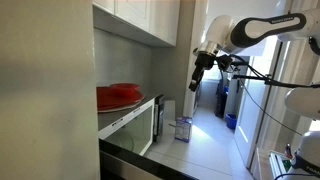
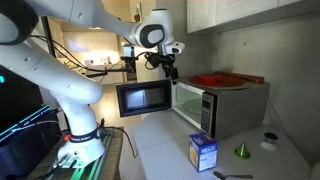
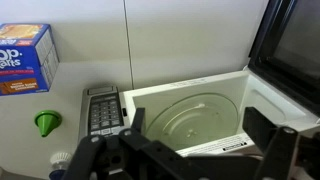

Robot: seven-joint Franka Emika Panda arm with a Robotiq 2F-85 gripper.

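Note:
The microwave (image 2: pixel 232 112) stands on the counter with its door (image 2: pixel 146 97) swung wide open. Inside the lit cavity, the wrist view shows a bare glass turntable (image 3: pixel 192 122); the keypad (image 3: pixel 103 112) is beside it. My gripper is open, its two dark fingers far apart with nothing between them. From the second exterior view, the gripper (image 2: pixel 172 74) hangs in the air above the microwave's front opening, touching nothing there.
Red cookware (image 2: pixel 216 80) lies on top of the microwave. A blue Pop-Tarts box (image 2: pixel 203 153), a small green cone-shaped object (image 2: pixel 242 151), a spoon (image 2: pixel 232 177) and a small jar (image 2: pixel 269 140) are on the counter. Bare counter lies left of the box.

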